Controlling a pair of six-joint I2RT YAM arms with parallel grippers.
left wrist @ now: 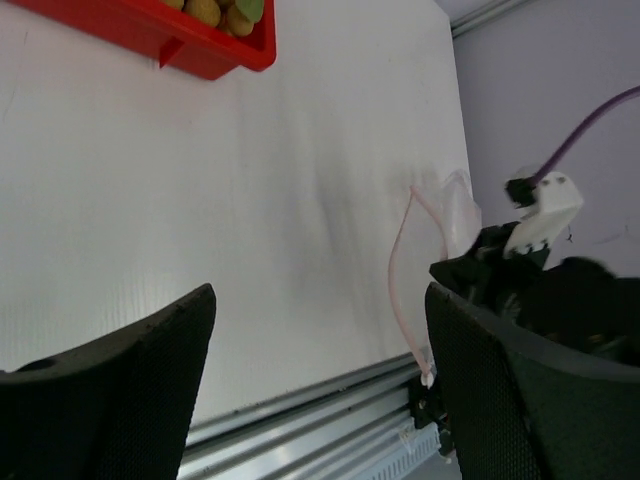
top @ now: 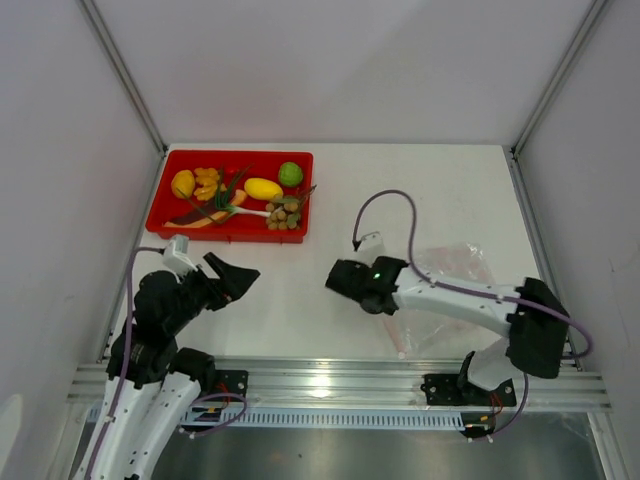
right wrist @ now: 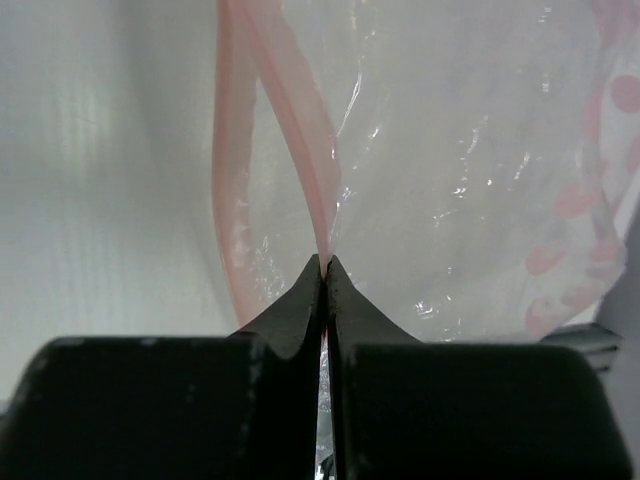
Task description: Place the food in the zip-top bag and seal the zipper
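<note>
The clear zip top bag (top: 450, 265) lies at the front right of the table, partly under my right arm. Its pink zipper edge faces left. In the right wrist view my right gripper is shut on the upper pink edge (right wrist: 295, 115) of the bag. That upper edge stands apart from the lower pink edge (right wrist: 228, 190), leaving a narrow gap at the mouth. My left gripper is open and empty over bare table at the front left. The food lies in the red bin (top: 270, 235), including a yellow lemon-like piece (top: 262, 189) and a green round piece (top: 290, 174).
Between the bin and the bag, the white table (top: 420, 190) is clear. A metal rail (top: 320, 368) runs along the front edge. Grey walls stand at the back and on both sides.
</note>
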